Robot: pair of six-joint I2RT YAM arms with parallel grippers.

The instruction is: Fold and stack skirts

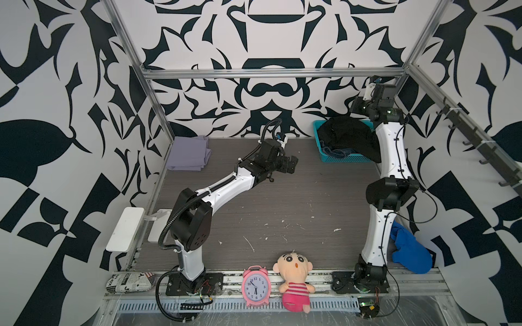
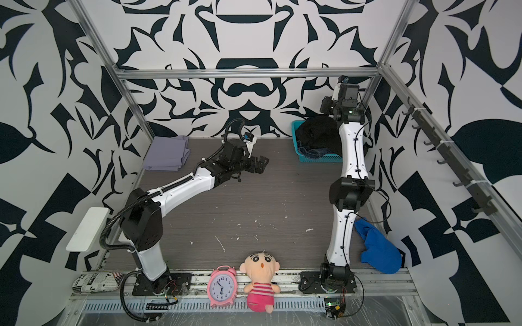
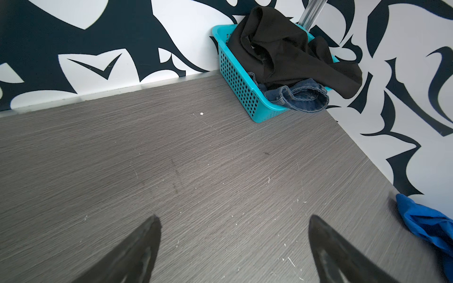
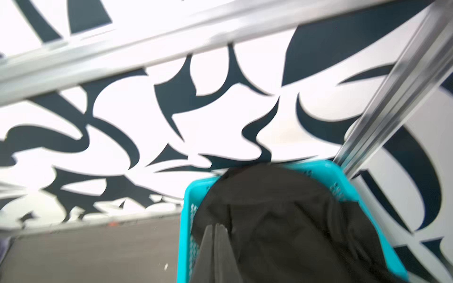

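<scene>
A folded lavender cloth (image 1: 186,153) lies at the back left of the table. At the back right, a teal basket (image 3: 240,90) holds crumpled black fabric (image 3: 283,50) with dark blue denim (image 3: 299,95) beneath it. My left gripper stands open over the bare middle, nothing between its fingers. My right gripper is raised above the basket, its fingertips shut together with no cloth visible between them.
The middle of the table (image 1: 293,212) is clear. A blue cloth (image 1: 410,250) lies at the front right. A pink clock (image 1: 255,285) and a plush doll (image 1: 293,282) sit along the front rail between the arm bases.
</scene>
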